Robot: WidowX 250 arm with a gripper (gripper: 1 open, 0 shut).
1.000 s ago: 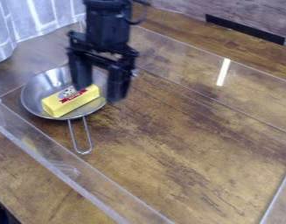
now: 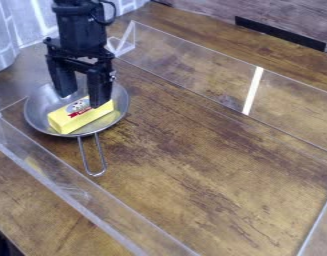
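A steel pan (image 2: 43,109) with a long wire handle sits at the left on the wooden table. In it lies a yellow box (image 2: 80,119) with a red-and-white label. My black gripper (image 2: 79,85) hangs over the back of the pan, open, with its fingers above and around the rear of the box. Whether they touch the box is hard to tell.
Clear plastic barriers run along the front left, the back and the right edge of the table (image 2: 206,160). A pale curtain stands at the back left. The middle and right of the table are clear.
My gripper has moved left over the pan. The pan and box look unmoved.
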